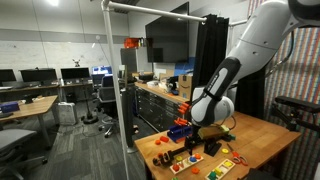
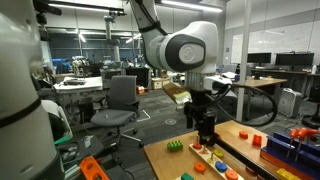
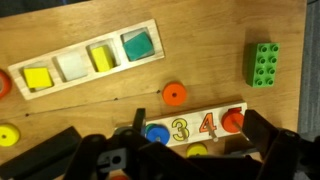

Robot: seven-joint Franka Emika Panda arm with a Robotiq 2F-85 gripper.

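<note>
My gripper is open over the table, its dark fingers far apart at the lower corners of the wrist view, nothing held. Between them lies a pale number board [image 3: 205, 123] showing a 3 and a 4. A blue disc [image 3: 157, 133] sits at its left part and a red disc [image 3: 233, 121] at its right end. Beyond the board, an orange disc [image 3: 174, 95] lies loose on the wood. A pale tray [image 3: 73, 66] holds yellow and teal blocks. To the right is a green studded brick [image 3: 263, 65]. In exterior view 2 the gripper [image 2: 207, 136] points down near the board.
A loose yellow disc lies near the board, another yellow disc [image 3: 8, 135] by the left edge. A blue rack [image 2: 290, 152] stands at the right in exterior view 2, a red-handled tool [image 2: 305, 133] above it. Bare wood surrounds the orange disc.
</note>
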